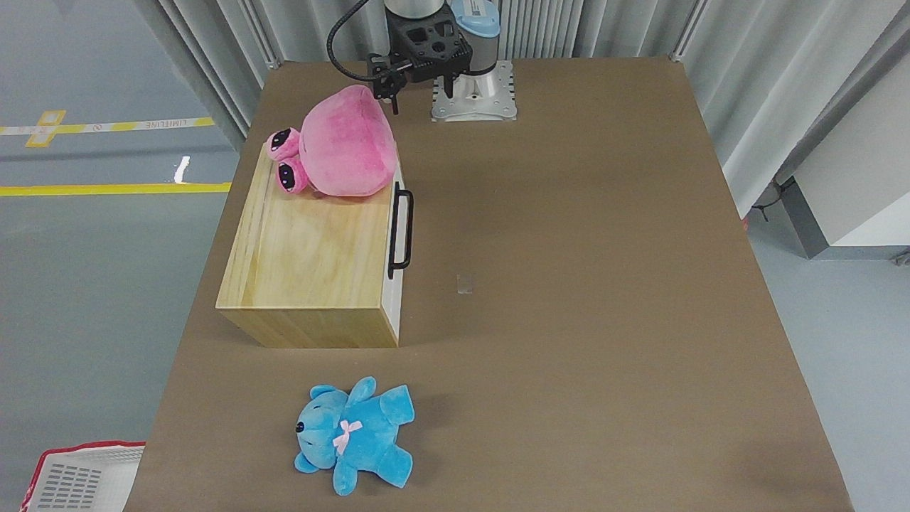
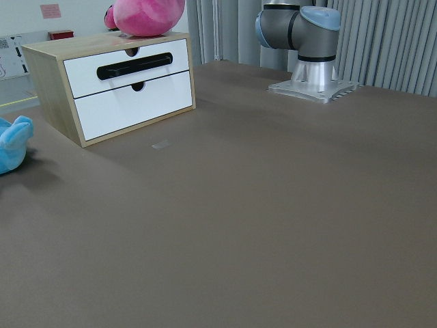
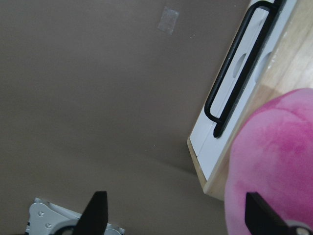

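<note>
A pink plush toy (image 1: 345, 145) with black eyes lies on top of a light wooden two-drawer cabinet (image 1: 303, 256), white-fronted with a black handle (image 2: 134, 65). My gripper hangs above and just right of the plush in the front view, near the cabinet's back end. Its fingers stand wide apart in the wrist view, with nothing held; the plush lies under the right finger. A blue teddy bear (image 1: 367, 435) with a pink bow lies on the table in front of the cabinet.
The brown table (image 1: 614, 281) is clear to the cabinet's right. The robot's base plate (image 1: 503, 102) stands at the back. A white basket with a red rim (image 1: 81, 486) is off the table at the lower left.
</note>
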